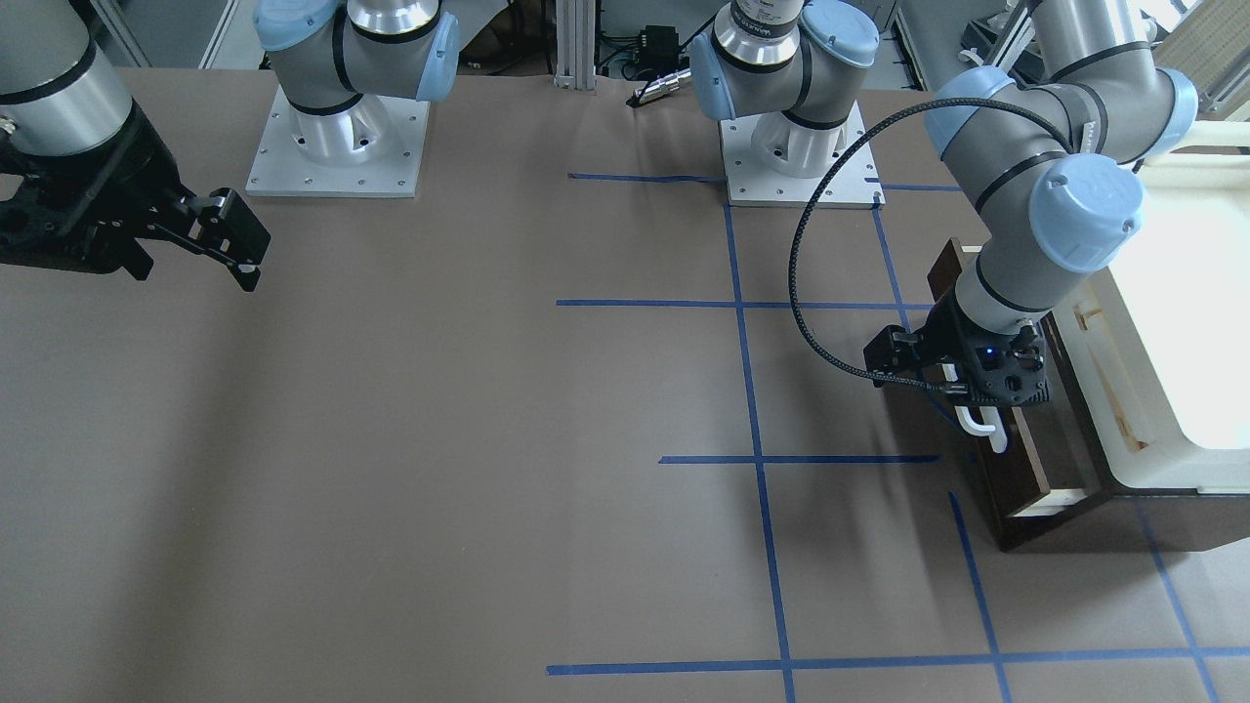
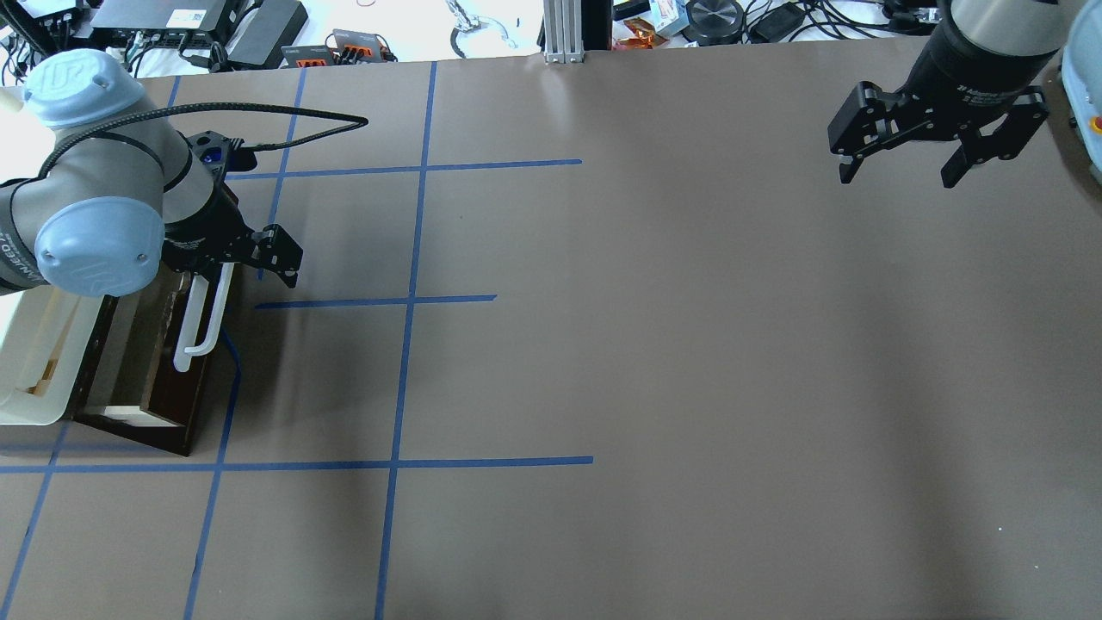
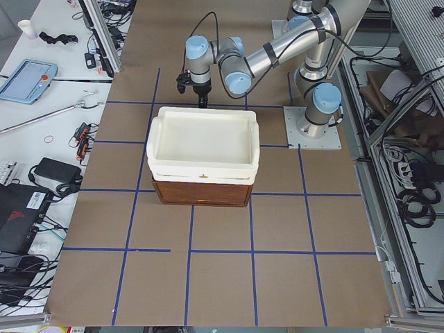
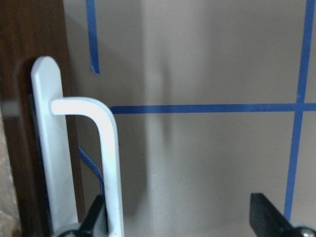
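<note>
My gripper (image 1: 937,357) is at the white handle (image 1: 996,428) on the front of a dark wooden drawer (image 2: 176,393), which is pulled part way out from a box topped by a white tray (image 3: 203,139). In the left wrist view the left finger (image 4: 94,222) lies against the handle's long bar (image 4: 111,173), while the right finger (image 4: 266,217) stands well apart over bare floor, so the gripper is open.
Other arms stand at the back and left in the front view, one with a black gripper (image 1: 199,234). The taped floor beside the drawer is clear. A cable (image 1: 809,234) loops over my arm.
</note>
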